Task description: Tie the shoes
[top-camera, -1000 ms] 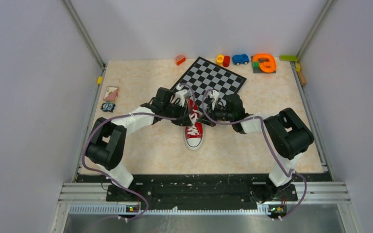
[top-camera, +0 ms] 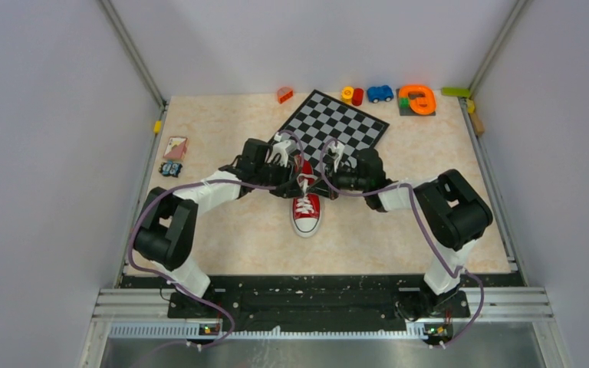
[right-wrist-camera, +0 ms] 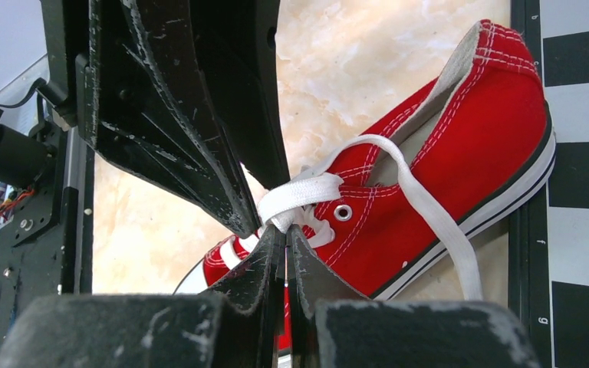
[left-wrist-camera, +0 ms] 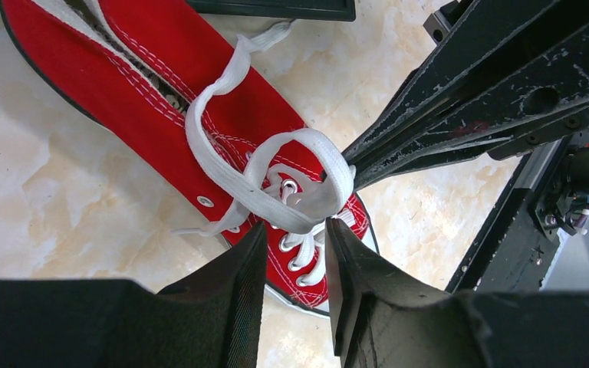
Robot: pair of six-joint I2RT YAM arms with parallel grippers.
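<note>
A red shoe (top-camera: 306,218) with a white toe stands on the table, toe to the front. Its white lace (left-wrist-camera: 215,165) crosses the upper in a raised loop above the eyelets; one loose end (right-wrist-camera: 445,226) drapes over the shoe's side. At the loop's edge, the right gripper is shut on the lace, its tips pinching the lower part of the loop. The left gripper is open, fingers apart, with the loop passing between and just beyond its tips. Whether its fingers touch the lace, I cannot tell.
Behind the shoe lies a checkered board (top-camera: 330,123), close to the heel. Toys such as a blue car (top-camera: 380,93) and an orange ring (top-camera: 417,100) line the back edge. Both grippers are very close together over the shoe. The table's front is bare.
Both grippers shift only slightly around the laces in the top view. The shoe keeps its place.
</note>
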